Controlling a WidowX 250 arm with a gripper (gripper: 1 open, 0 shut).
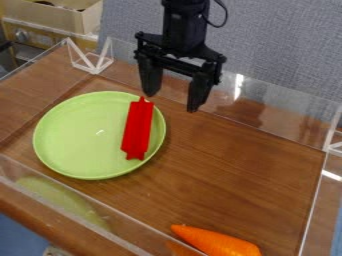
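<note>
My black gripper [174,83] hangs over the back of the wooden table, open, with empty space between its two fingers. Below its left finger a red elongated object [138,130] lies on a round green plate [74,135], toward the plate's right side. An orange carrot [214,241] lies at the front right.
Clear low walls edge the table [241,170], whose right and middle are otherwise bare. A pale green reflection of the plate shows in the clear wall at the front left. A white lattice piece [88,60] stands at the back left, and a box [47,15] is beyond it.
</note>
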